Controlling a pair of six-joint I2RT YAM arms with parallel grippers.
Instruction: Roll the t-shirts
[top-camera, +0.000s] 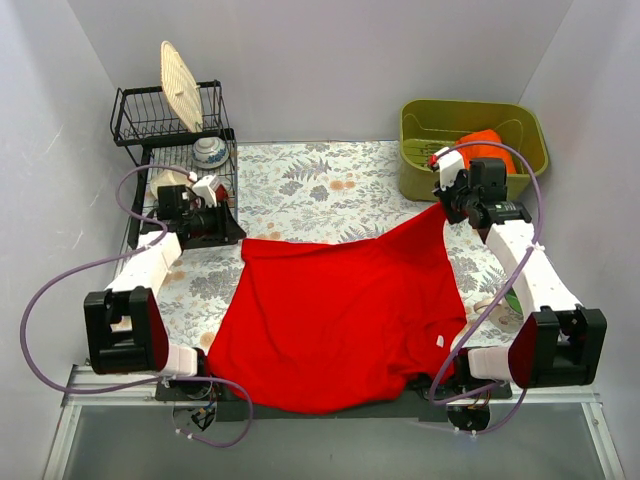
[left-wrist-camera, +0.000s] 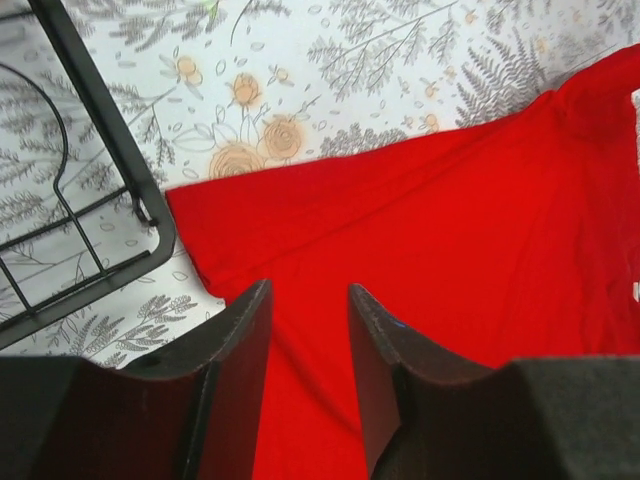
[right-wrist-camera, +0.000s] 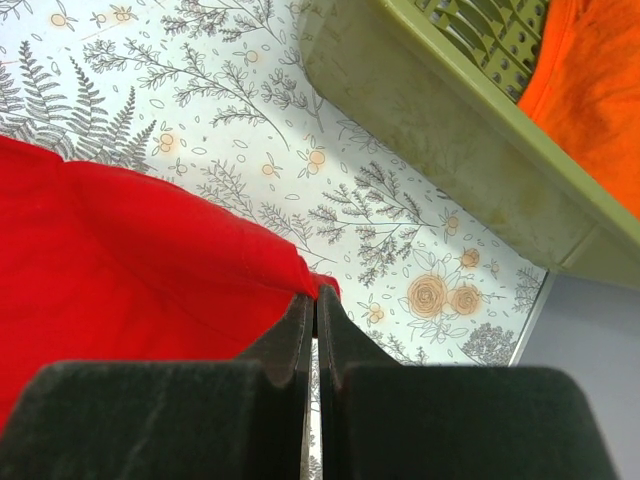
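A red t-shirt (top-camera: 340, 320) covers most of the table, its near edge hanging over the front. My left gripper (top-camera: 240, 236) stands open just above the shirt's far left corner. In the left wrist view that corner of red cloth (left-wrist-camera: 215, 215) lies flat past the open fingertips (left-wrist-camera: 258, 300), with nothing held between them. At the far right my right gripper is shut on the shirt's other corner, and a small fold of cloth (right-wrist-camera: 325, 283) pokes out past its fingertips. From there the fabric slopes down to the left.
An olive green basket (top-camera: 425, 180) holding an orange cloth (top-camera: 483, 146) stands close behind my right gripper. A black dish rack (top-camera: 150, 130) is beside my left gripper. Patterned tabletop (top-camera: 310, 195) lies free at the back centre.
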